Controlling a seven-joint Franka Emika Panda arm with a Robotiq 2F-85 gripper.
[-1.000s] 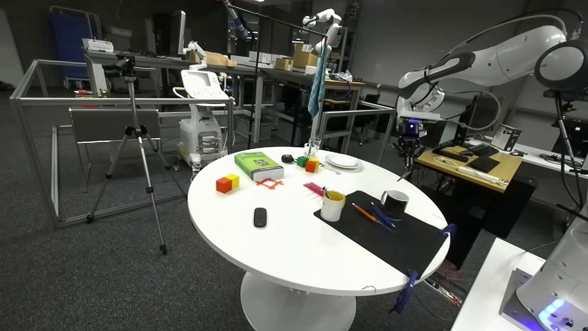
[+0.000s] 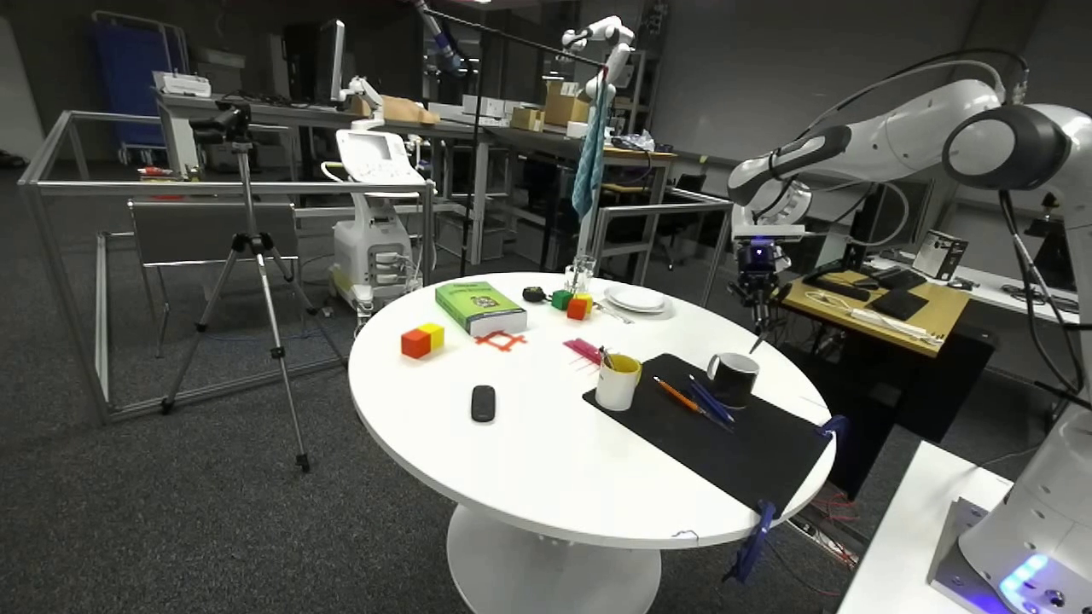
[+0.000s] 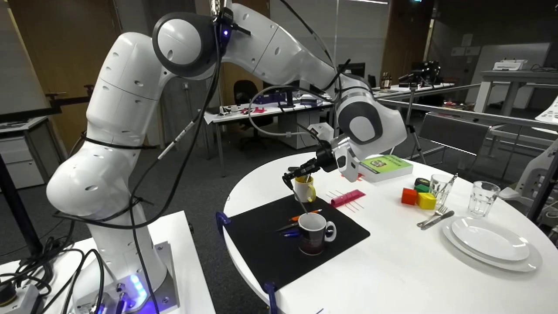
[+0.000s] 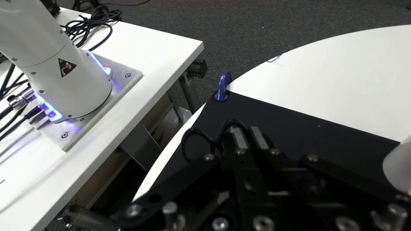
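A dark thin pen [image 3: 296,194] slants downward from my gripper [image 3: 287,178], which is shut on its upper part. Its lower end appears at or just above the rim of the black-and-white mug [image 3: 312,238]; whether it is inside cannot be told. In exterior view 1 my gripper [image 2: 759,305] hangs over the mug [image 2: 733,383], with the pen [image 2: 758,342] pointing down. The wrist view shows the gripper with its fingers close together; the pen is not clear there. Orange pen [image 2: 677,395] and blue pens [image 2: 711,399] lie on the black mat [image 2: 752,455].
A white cup with yellow inside [image 2: 616,387] holding a thin item stands at the mat's far edge. Blue clamps [image 2: 758,537] grip the table edge. Plates [image 3: 489,240], coloured blocks [image 3: 409,196], glasses [image 3: 442,188] and a green book [image 3: 386,165] stand farther off. A black case lies on the table's near side in exterior view 1.
My arm has moved slightly left in exterior view 1, and the pen's lower end has shifted down and right, nearer the mug. The table objects have stayed put.
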